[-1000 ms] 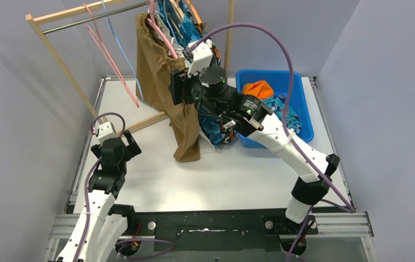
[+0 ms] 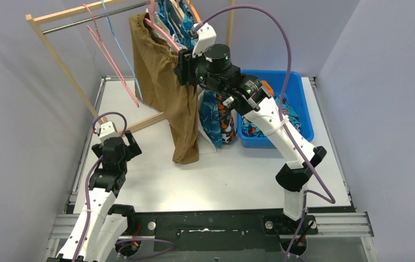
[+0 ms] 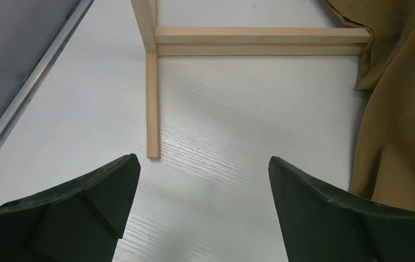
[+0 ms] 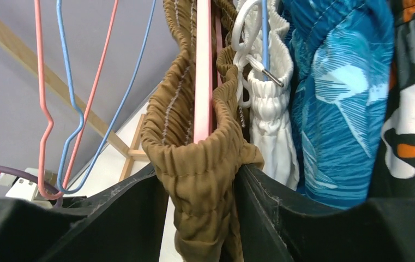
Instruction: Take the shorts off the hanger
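The brown shorts (image 2: 167, 93) hang from a pink hanger (image 2: 164, 35) on the rack, with their legs reaching down over the table. In the right wrist view, the gathered brown waistband (image 4: 199, 164) has the pink hanger bar (image 4: 202, 71) running into it. My right gripper is at this waistband end, its fingers on either side of the cloth; whether they grip it is unclear. Low at the left, my left gripper (image 2: 116, 146) stands open and empty, away from the shorts, whose brown cloth (image 3: 407, 114) shows at the right of its wrist view.
White shorts (image 4: 270, 93) and patterned blue shorts (image 4: 341, 103) hang close to the right of the brown pair. Empty pink and blue hangers (image 2: 112, 60) hang at left. A blue bin (image 2: 306, 112) holds clothes. The front of the table (image 2: 221, 185) is clear.
My right gripper moved toward the back. The brown shorts and pink hanger have turned slightly. The left arm stayed still.
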